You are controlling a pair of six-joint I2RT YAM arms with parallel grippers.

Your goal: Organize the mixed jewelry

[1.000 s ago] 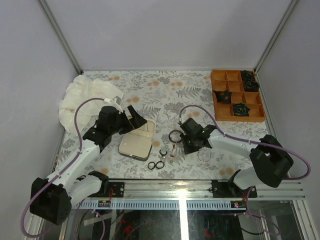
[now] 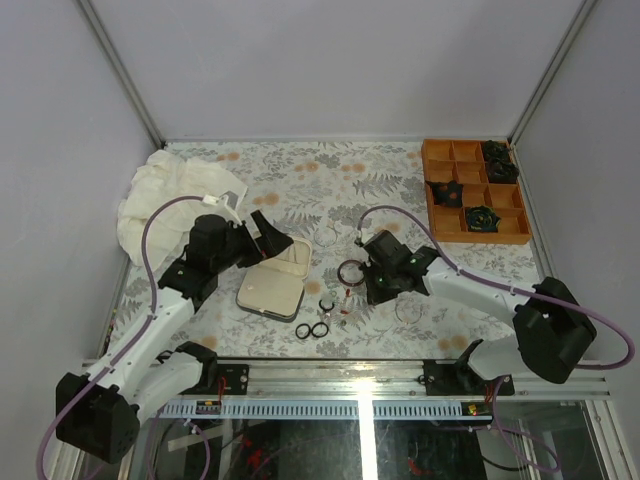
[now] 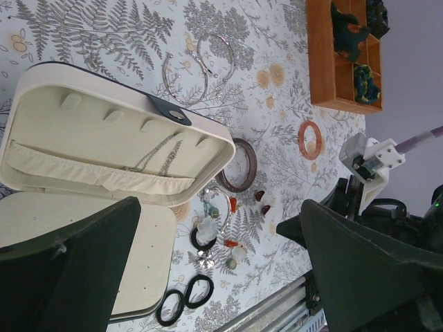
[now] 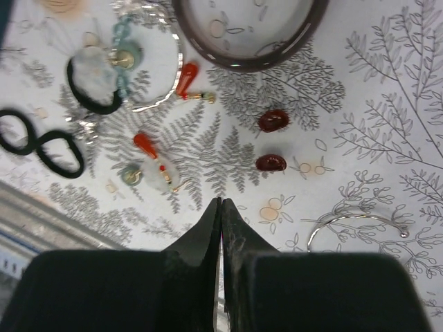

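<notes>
Two small dark-red earrings lie on the patterned cloth in the right wrist view: the nearer earring [image 4: 270,162] and the farther earring [image 4: 273,120]. My right gripper is shut, its tips meeting with nothing between them, and the nearer earring is outside them, ahead and to the right. My left gripper [image 2: 270,232] stands open over the cream jewelry case [image 2: 270,293], whose lid is raised. Chains [image 3: 154,155] hang in the case's lid pocket. Orange drop earrings [image 4: 145,144], a beaded bracelet [image 4: 178,66] and a brown bangle [image 4: 259,63] lie loose nearby.
An orange compartment tray [image 2: 480,238] stands at the back right, with dark pieces in some cells. White fabric [image 2: 150,215] is heaped at the back left. Black hair ties [image 3: 199,290] lie beside the case. An open silver bangle [image 4: 360,217] rests right of my right gripper.
My right gripper closed its fingers but missed the nearer dark-red earring, which is still on the cloth. The right gripper has risen slightly. The nearer one looks turned. The left arm has shifted a little, its gripper still open.
</notes>
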